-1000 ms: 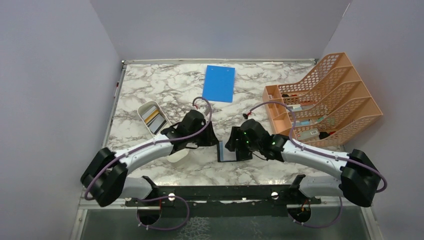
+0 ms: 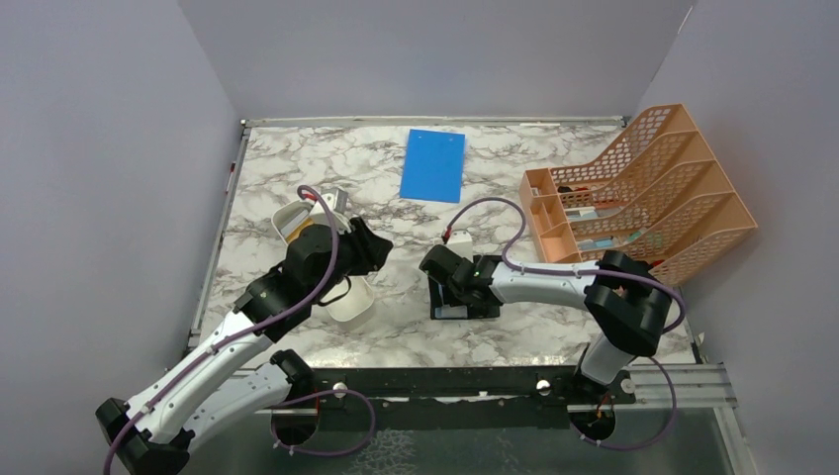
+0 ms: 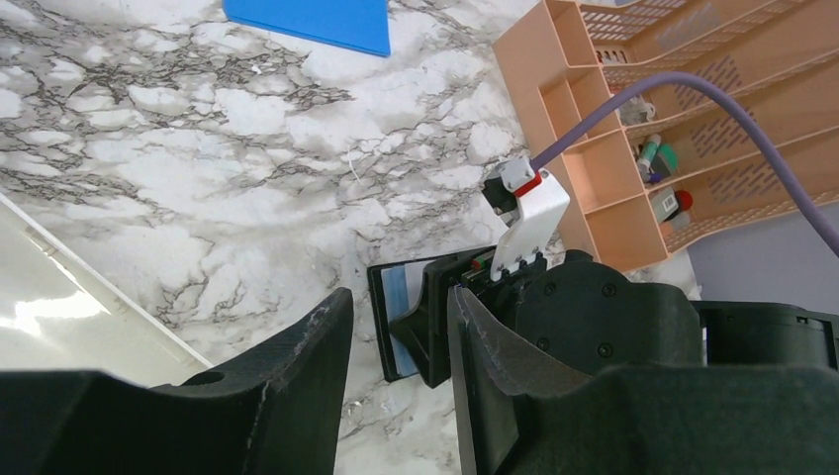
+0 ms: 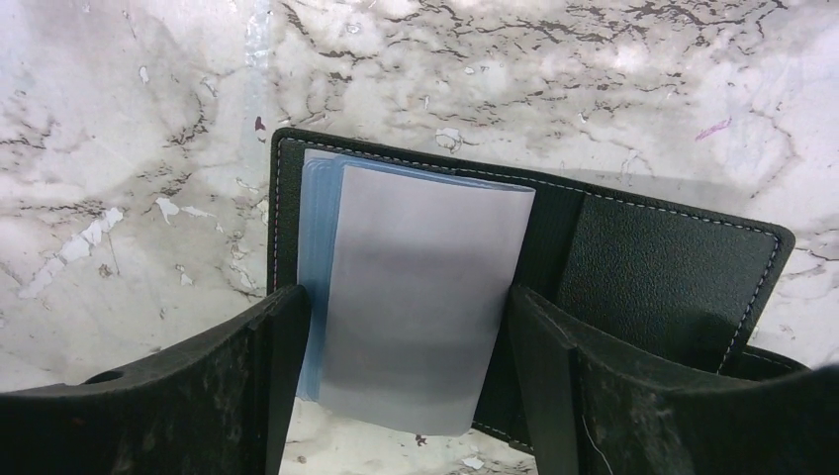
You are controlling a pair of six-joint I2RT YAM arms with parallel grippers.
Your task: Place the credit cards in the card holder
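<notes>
The black card holder (image 4: pixel 673 267) lies unfolded on the table, its stack of pale sleeves (image 4: pixel 425 297) on the left half. Over that stack my right gripper points down with its fingers apart; one finger stands on each side of the white top sleeve. Whether its fingers touch the sleeves, I cannot tell. In the top view my right arm covers much of the holder. My left gripper is open and empty, raised beside the white tray (image 2: pixel 351 309). A yellowish card (image 2: pixel 295 230) shows in the tray; my left arm hides the rest there.
An orange organizer (image 2: pixel 539 203) with small items stands at the right. A blue sheet (image 2: pixel 432 165) lies at the back middle. Bare marble table shows between the sheet and the holder. The two arms are close around the middle.
My left gripper has moved back and left from the holder, over the tray area. My right gripper has swung left over the holder's sleeves.
</notes>
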